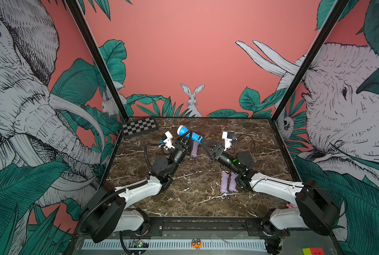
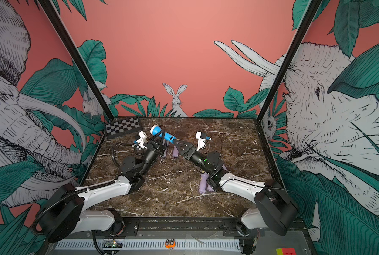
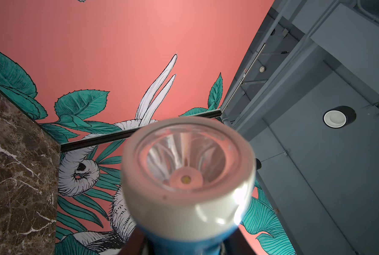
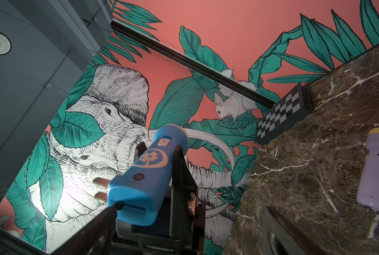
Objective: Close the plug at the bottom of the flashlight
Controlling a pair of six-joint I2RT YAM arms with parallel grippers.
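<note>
A blue flashlight (image 1: 194, 136) with a white head (image 3: 185, 212) is held above the table, tilted, by my left gripper (image 1: 189, 135), which is shut on its body. The right wrist view shows its bottom end (image 4: 132, 214) facing my right gripper, with a dark slit across it and a small black piece (image 4: 119, 205) at one end of the slit. I cannot tell whether that piece is the plug or how it sits. My right gripper stands open close to that end, its blurred fingers (image 4: 278, 231) wide apart.
Lilac flashlights lie on the marble table: two (image 1: 194, 149) behind and below the held one, two more (image 1: 224, 182) near the right arm. At the back left stands a checkered block (image 1: 139, 127). The front middle of the table (image 1: 193, 197) is clear.
</note>
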